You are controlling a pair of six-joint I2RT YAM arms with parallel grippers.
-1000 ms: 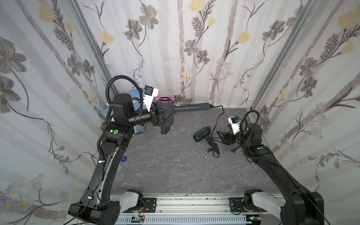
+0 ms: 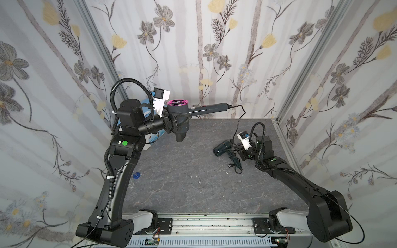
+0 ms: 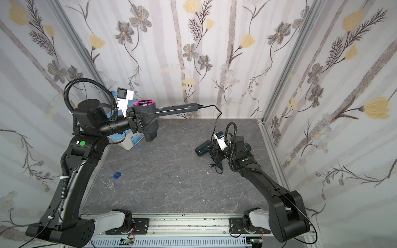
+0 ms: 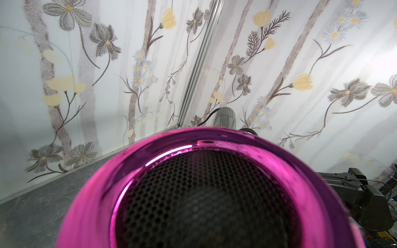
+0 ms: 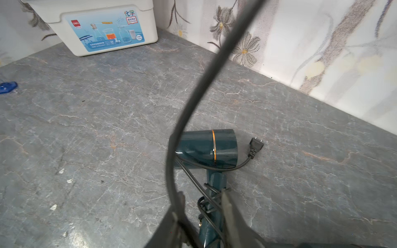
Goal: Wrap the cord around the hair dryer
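A grey hair dryer point(image 2: 208, 108) with a pink ring is raised at the back left, my left gripper point(image 2: 173, 124) gripping its head; the ring point(image 4: 206, 136) fills much of the left wrist view. Its black cord point(image 2: 239, 117) hangs from the handle's end down to my right gripper, whose blurred fingers have the cord point(image 5: 182, 124) running between them; whether they grip it is unclear. Below lies a dark green hair dryer point(image 5: 202, 142) with its own cord and plug point(image 5: 256, 144).
A white-and-blue plastic box point(image 5: 107, 37) stands at the back left. A small blue piece point(image 3: 117, 175) lies on the left of the table. The middle front of the table point(image 2: 206, 194) is clear.
My left gripper has risen slightly with the grey dryer. My right gripper has moved leftward to the hanging cord, near the green dryer.
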